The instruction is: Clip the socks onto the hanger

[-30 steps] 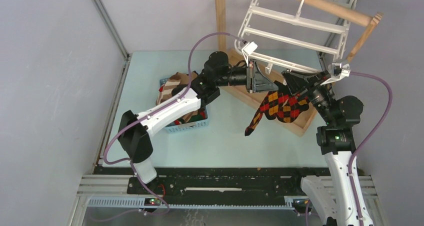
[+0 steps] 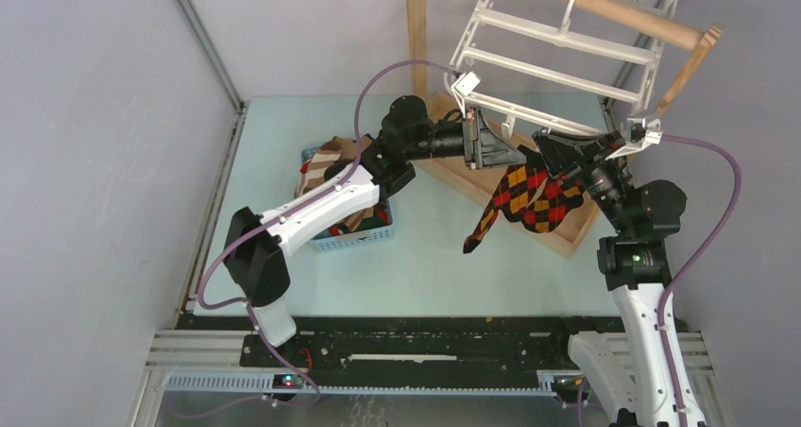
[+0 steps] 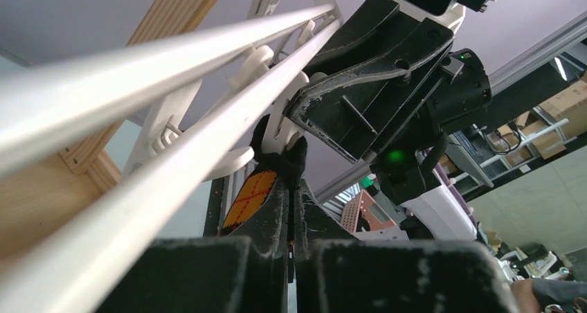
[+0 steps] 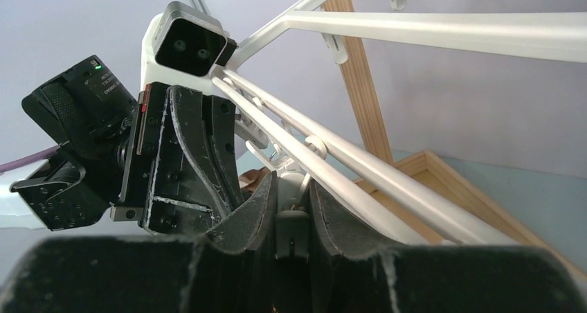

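An argyle sock (image 2: pixel 534 200) in red, yellow and black hangs below the front rail of the white hanger rack (image 2: pixel 557 63). In the left wrist view the sock's dark top (image 3: pixel 284 162) meets a white clip (image 3: pixel 280 122) beside my right gripper. My left gripper (image 2: pixel 515 158) is shut just left of the clip, at the sock's top; whether cloth is between its fingers is unclear. My right gripper (image 2: pixel 540 142) is shut on the white clip (image 4: pixel 292 192) at the rail, as the right wrist view shows; the sock's top is mostly hidden there.
A blue basket (image 2: pixel 354 240) of more socks sits at the left on the pale table (image 2: pixel 425 276). A wooden tray (image 2: pixel 567 243) lies under the rack. A wooden post (image 2: pixel 416 30) stands behind. The table's front middle is clear.
The hanging sock has swayed and shifted slightly. My left gripper has moved very slightly upward in the top view; the right arm is almost still.
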